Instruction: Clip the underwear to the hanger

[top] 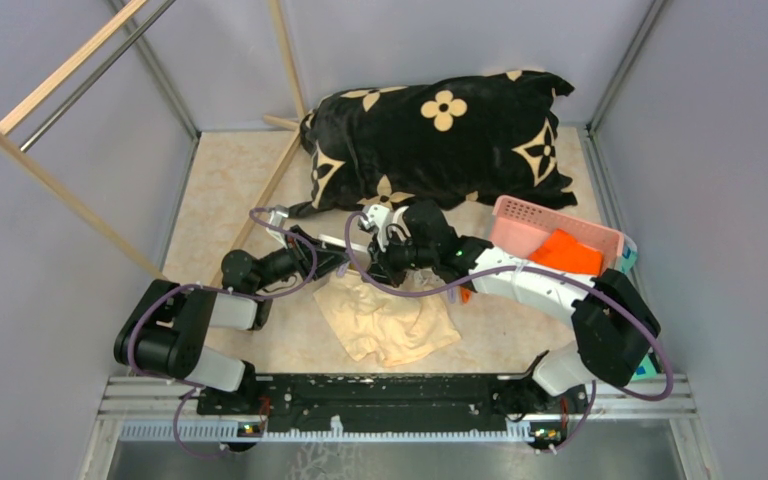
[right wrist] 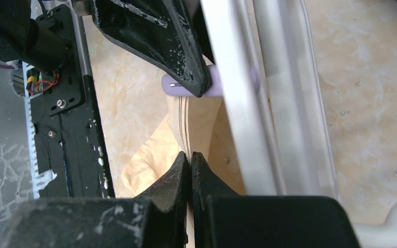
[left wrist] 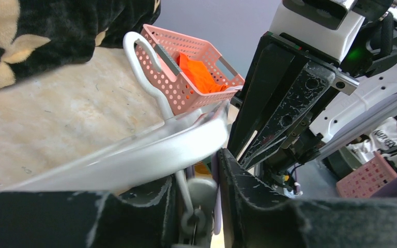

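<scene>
A white hanger [left wrist: 119, 160] is held up between the grippers, a lilac clip [right wrist: 178, 88] on it. My left gripper [top: 338, 255] is at the hanger and clip, fingers apart around parts of them in the left wrist view; whether it grips them is unclear. The beige underwear [top: 385, 330] lies on the table below, with an edge rising toward the clip in the right wrist view. My right gripper is shut on that thin fabric edge, just below the clip, beside the hanger.
A black patterned cushion [top: 440, 140] fills the back. A pink basket [top: 515, 225] with orange cloth [top: 565, 255] stands at the right. A wooden rack [top: 60, 200] stands at the left; bare table lies around it.
</scene>
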